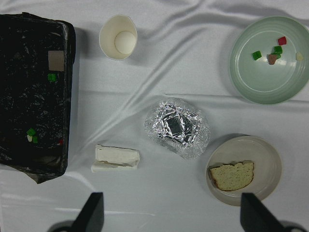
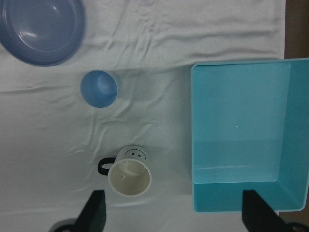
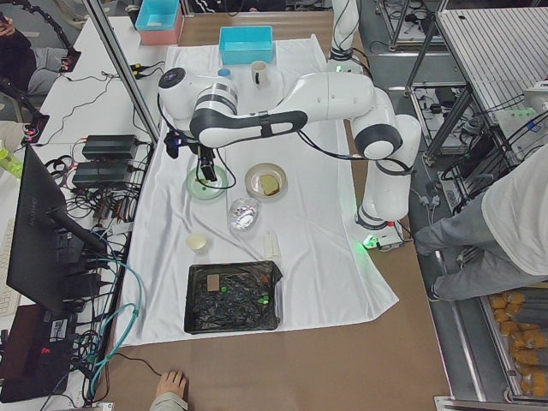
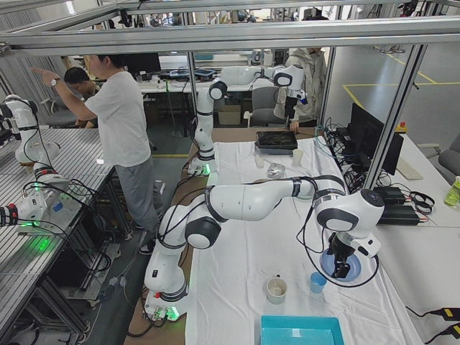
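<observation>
Both grippers hang above the white-clothed table, open and empty. Under my left gripper are a green plate (image 1: 256, 82) with small coloured cubes, a beige plate (image 1: 260, 188) holding a bread slice (image 1: 231, 176), crumpled foil (image 1: 176, 128), a paper cup (image 1: 118, 38), a folded white item (image 1: 116, 158) and a black lined tray (image 1: 34, 96) with a few cubes. Under my right gripper are a blue plate (image 2: 41, 29), a blue cup (image 2: 99, 89), a smiley mug (image 2: 129, 179) with black handle and an empty turquoise bin (image 2: 239, 125).
A monitor (image 3: 38, 240) and cables line one long side of the table. People stand nearby, and a hand (image 3: 171, 385) rests at the table's edge in the camera left view. Cloth between the objects is clear.
</observation>
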